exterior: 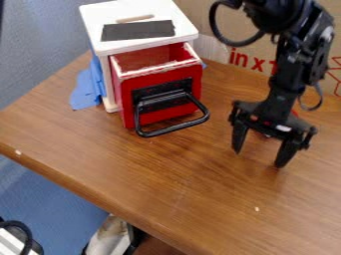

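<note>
My gripper [260, 151] hangs at the right, low over the wooden table [160, 189], its two black fingers apart and nothing visible between them. To its left stands a red drawer unit [154, 80] with a white top [140, 22], a dark pad on that top, and a black bar handle [186, 125] at the front.
Blue tape is stuck left of the red unit. A cardboard box [253, 55] with red lettering stands behind the arm. The front and middle of the table are clear. The table's left edge drops to the floor.
</note>
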